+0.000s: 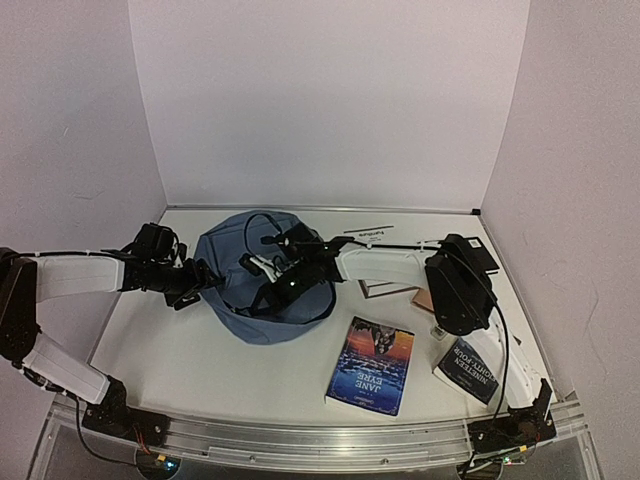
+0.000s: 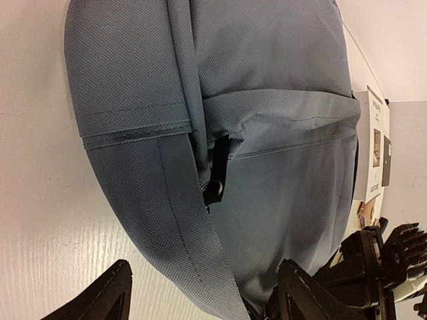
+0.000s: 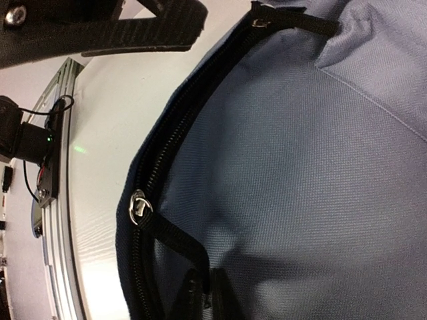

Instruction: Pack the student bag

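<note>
The blue-grey bag lies on the left half of the table with its mouth gaping. My left gripper is at its left edge; in the left wrist view its fingers stand wide apart on either side of the bag's rim. Over the opening reaches my right gripper. In the right wrist view its fingertips are shut on the black strap of the zipper pull, which runs to a metal slider on the zipper. The bag's contents cannot be made out.
The Jane Eyre book lies front of centre, with the Nineteen Eighty-Four book farther right. A white book and a brown item lie partly under the right arm. Bare table shows at front left.
</note>
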